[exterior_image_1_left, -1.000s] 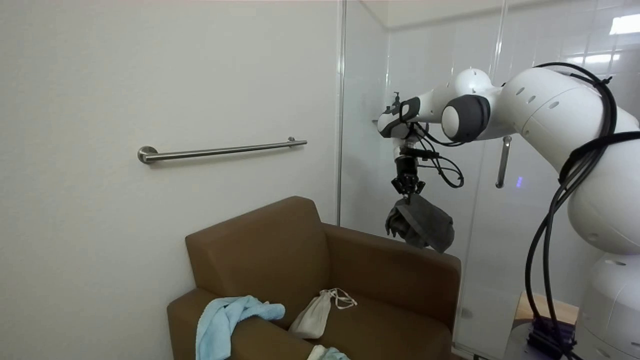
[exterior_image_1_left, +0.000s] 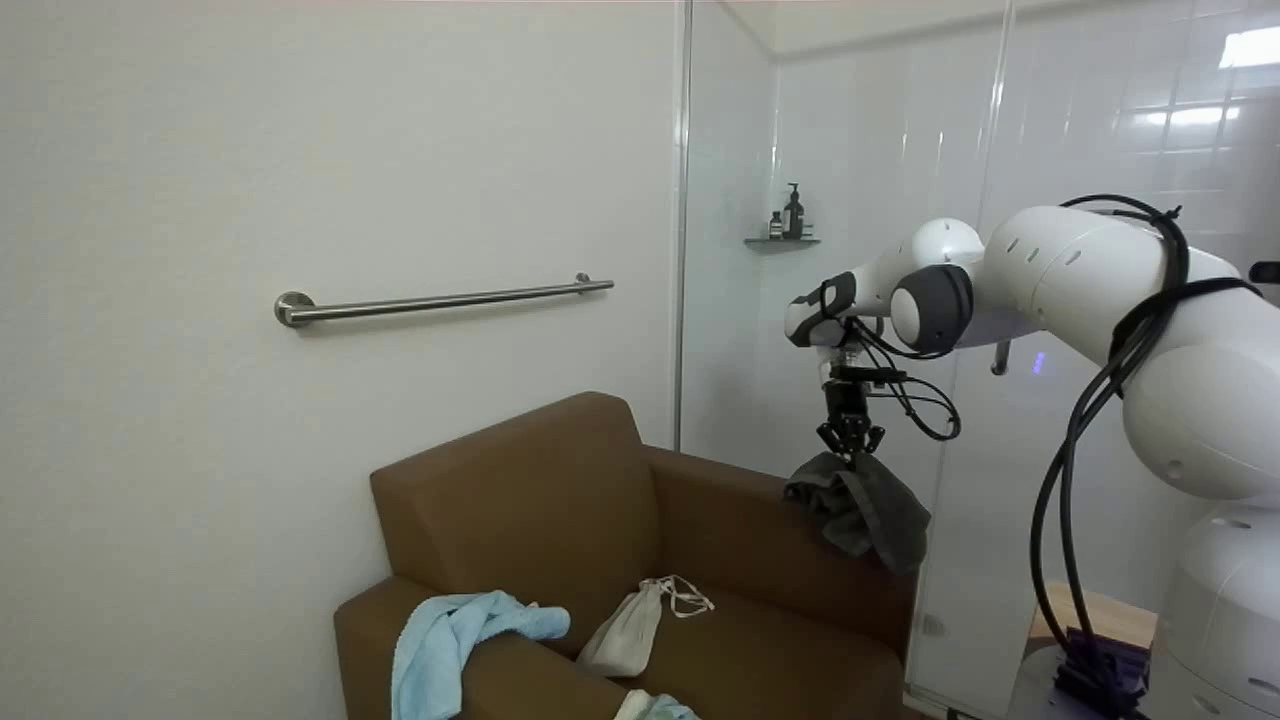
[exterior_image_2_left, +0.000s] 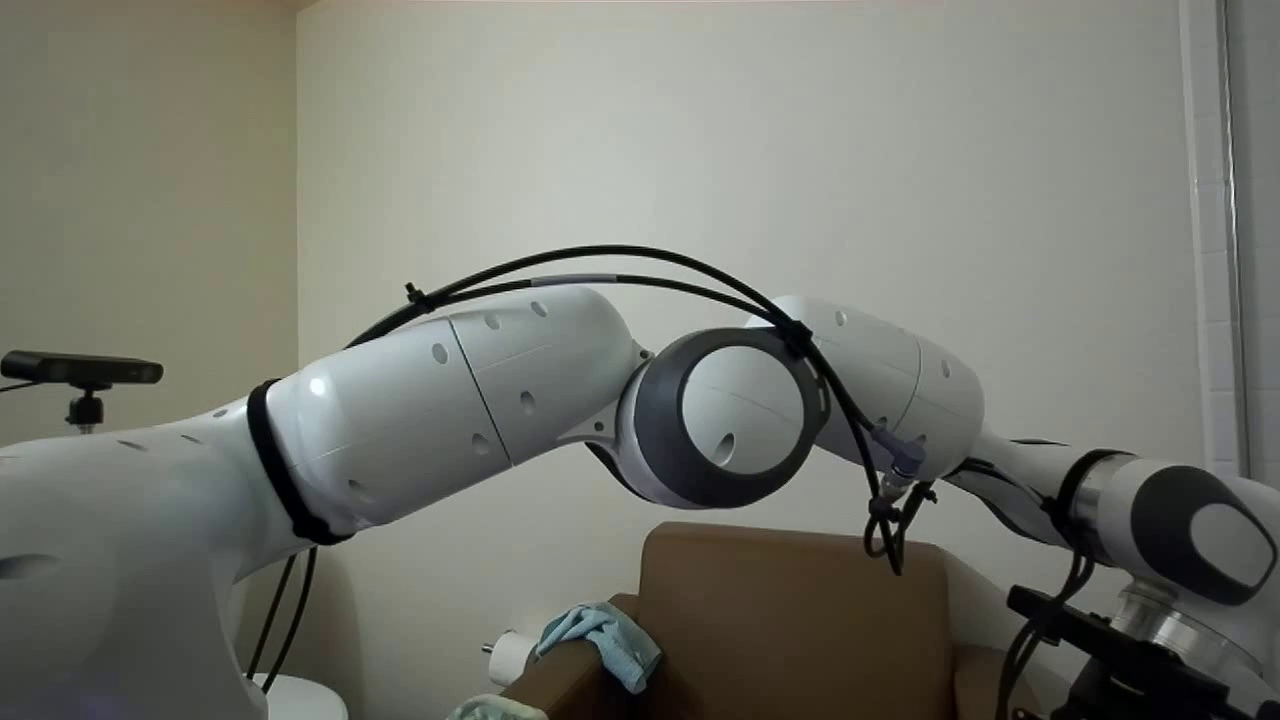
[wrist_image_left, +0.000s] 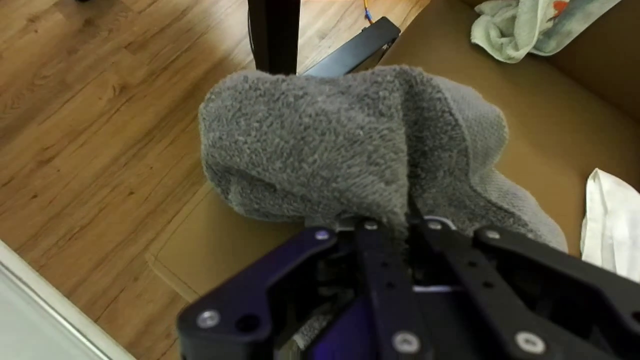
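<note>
A dark grey towel (exterior_image_1_left: 882, 510) hangs from my gripper (exterior_image_1_left: 849, 458) at the right armrest of the brown armchair (exterior_image_1_left: 516, 492). Whether the cloth rests on the armrest or hangs just in front of it, I cannot tell. In the wrist view the bunched towel (wrist_image_left: 312, 138) spreads out ahead of the gripper, whose fingers are shut on a fold of it. Exterior view 2 shows only the upper part of the gripper's mount at the lower right; the towel is out of that frame.
A light blue towel (exterior_image_1_left: 444, 642) drapes over the left armrest. On the seat lies a white drawstring bag (exterior_image_1_left: 630, 630). A metal bar (exterior_image_1_left: 444, 302) is fixed to the wall, and a glass shower panel (exterior_image_1_left: 732, 360) stands behind the chair's right side.
My gripper has come down and slightly to the right, carrying the grey towel from above the right armrest to its level. The chair and the things on it have stayed put.
</note>
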